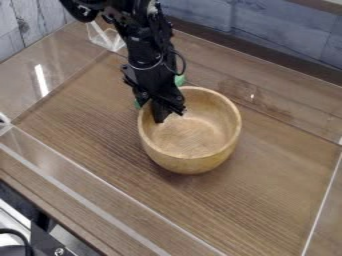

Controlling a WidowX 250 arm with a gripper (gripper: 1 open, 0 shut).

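My gripper [158,100] is at the left rim of a large tan bowl [198,132], reaching down from the top of the view; its fingertips are dark and overlap the rim, so I cannot tell whether they grip it. A small green object [177,83] shows behind the gripper, partly hidden by it and the bowl.
The wooden table [267,210] has free room to the right, in front and at the left. A clear plastic item stands at the back left beside the arm. A dark cable lies at the bottom left corner.
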